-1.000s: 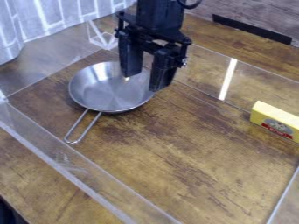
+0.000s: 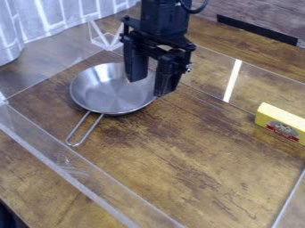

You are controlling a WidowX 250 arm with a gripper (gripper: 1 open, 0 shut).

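Note:
The black gripper (image 2: 152,80) hangs at the top centre, pointing down over the right part of a steel pan (image 2: 102,93) with a wire handle (image 2: 86,127) toward the lower left. Its fingers look apart, with nothing visible between them. Whether they touch the pan is hard to tell.
A yellow box (image 2: 281,123) lies at the right edge of the wooden surface (image 2: 179,169). A clear plastic piece stands at the upper left, in front of a white patterned curtain. The lower middle is clear.
The gripper has shifted very slightly; the pan and box stay where they were.

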